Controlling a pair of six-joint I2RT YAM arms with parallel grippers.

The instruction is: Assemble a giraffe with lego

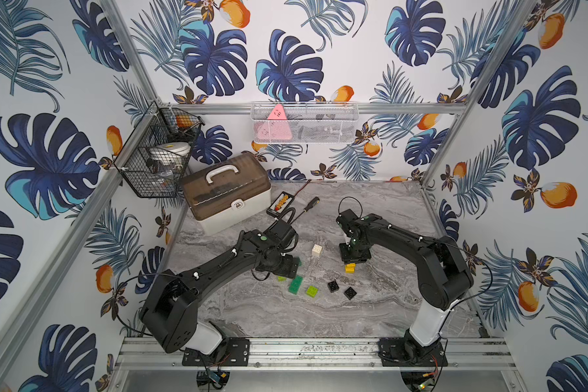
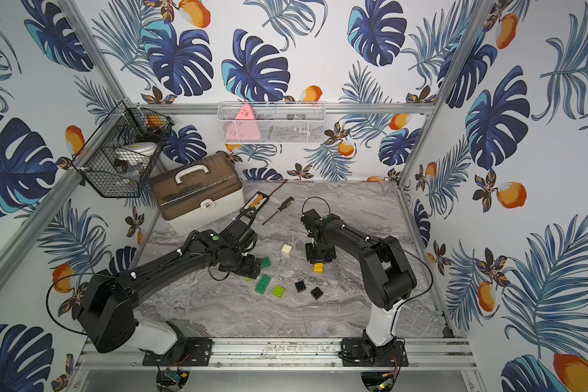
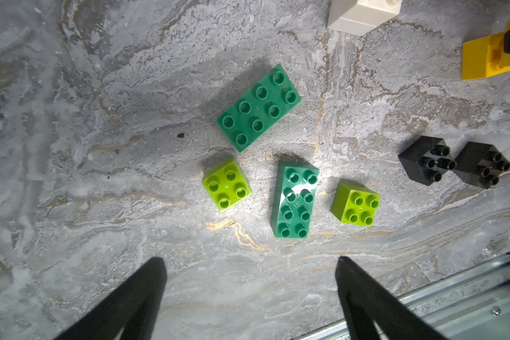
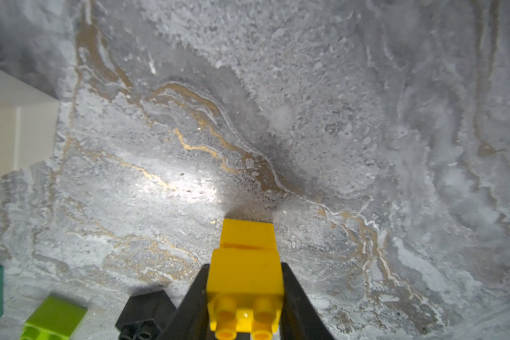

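My right gripper is shut on a yellow brick [image 4: 244,277], whose studs face the bottom of the right wrist view. Another yellow piece [image 4: 247,232] shows directly beyond it; whether the two are joined I cannot tell. Over the loose bricks, my left gripper stands open and empty. Below it in the left wrist view lie two dark green bricks, one tilted [image 3: 259,107] and one upright in view [image 3: 294,199], with lime bricks at left [image 3: 226,184] and right [image 3: 356,204]. Two black bricks [image 3: 427,159] sit side by side farther right.
A white brick [image 1: 317,250] sits between the two arms. Behind the left arm are a brown-lidded toolbox [image 1: 227,190], a small dark box [image 1: 280,202] and a screwdriver [image 1: 311,204]. Bare tabletop [image 1: 392,196] lies at the back right.
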